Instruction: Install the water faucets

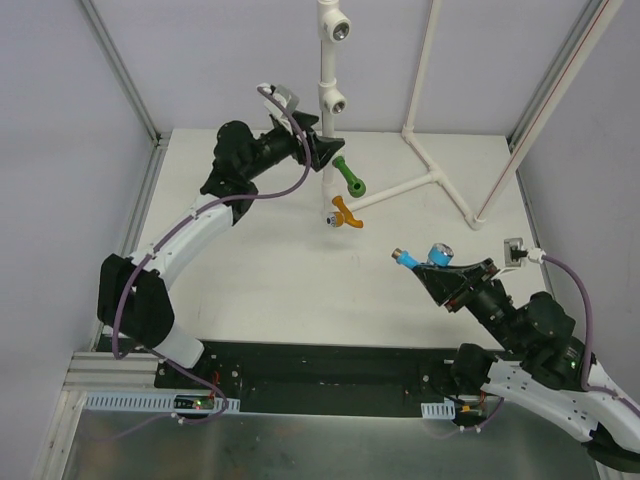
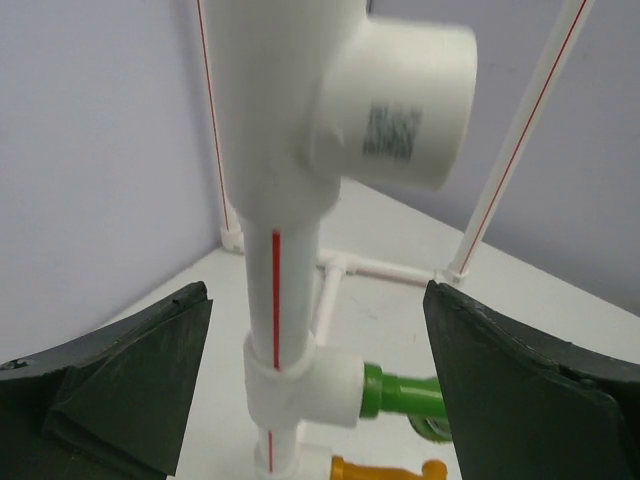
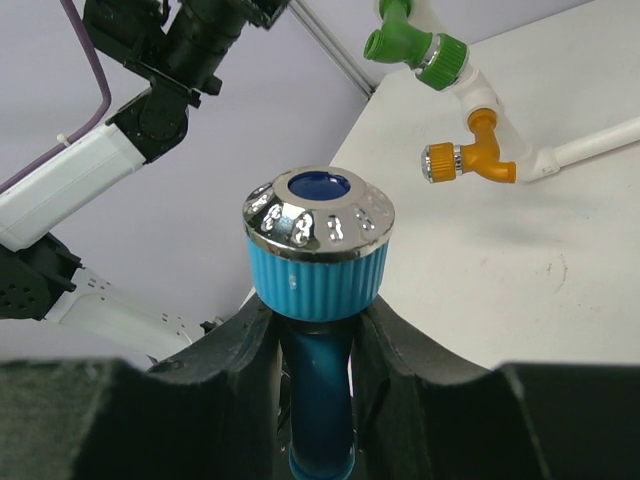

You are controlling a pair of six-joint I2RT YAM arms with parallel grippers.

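A blue faucet (image 3: 318, 285) with a chrome-topped knob is gripped between the fingers of my right gripper (image 1: 437, 272), over the right part of the table. My left gripper (image 1: 328, 145) is open beside the upright white pipe (image 1: 328, 70), with the pipe between its spread fingers in the left wrist view and no contact visible. A green faucet (image 1: 349, 176) and an orange faucet (image 1: 346, 211) sit on the pipe's lower outlets. Higher up, two white outlets, the upper outlet (image 1: 341, 28) and the middle outlet (image 1: 337, 102), stand bare.
Thin white pipes (image 1: 395, 191) run along the table to the right and rise at the back. The white tabletop (image 1: 250, 290) is clear at the middle and front left. Grey walls (image 1: 60, 200) close in both sides.
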